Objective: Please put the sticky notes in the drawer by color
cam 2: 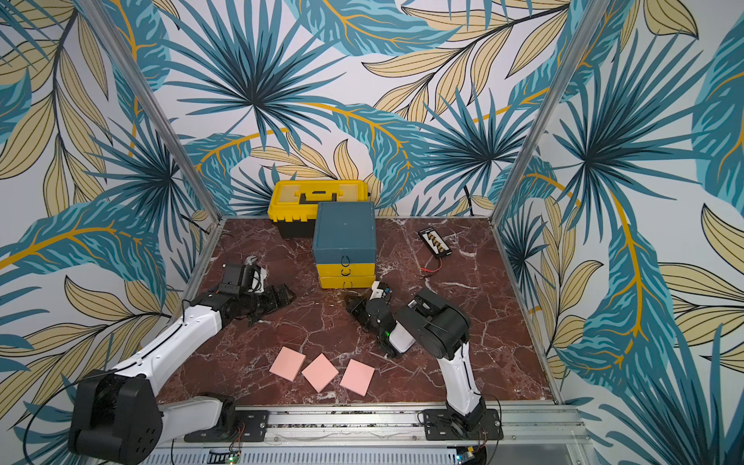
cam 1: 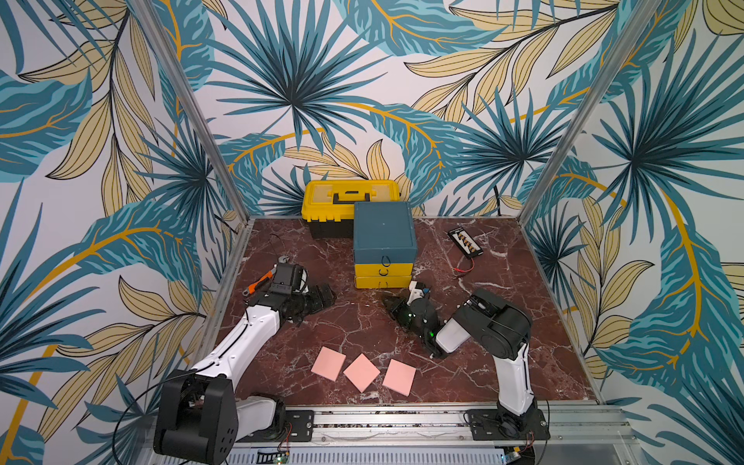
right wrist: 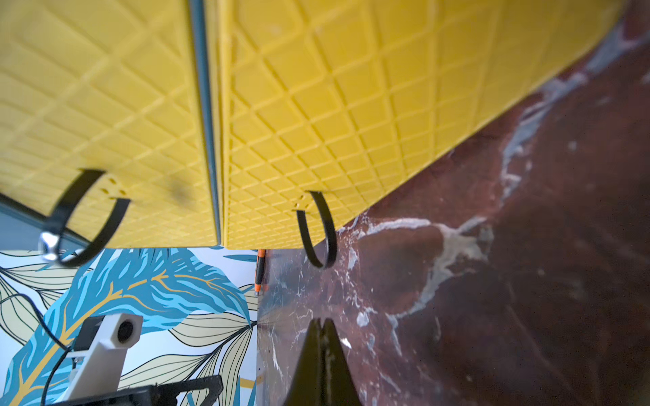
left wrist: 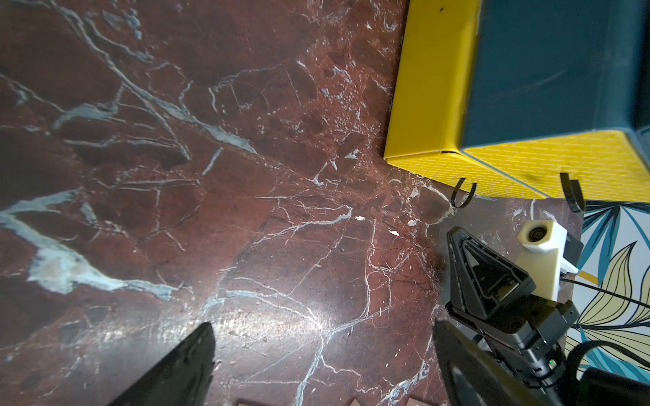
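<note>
Three pink sticky-note pads lie in a row near the table's front: a left pad, a middle pad and a right pad. Behind them stands the blue-topped cabinet, its drawers shut. The lower yellow drawer is flush, with a black loop handle. My right gripper is shut, nothing between its fingers, just in front of that handle and apart from it. My left gripper hangs open and empty over bare table, left of the cabinet.
A yellow toolbox sits behind the cabinet. To the back right lies a small black pack with a red wire. An orange-handled tool rests beside the left arm. Bare table separates the pads from the cabinet.
</note>
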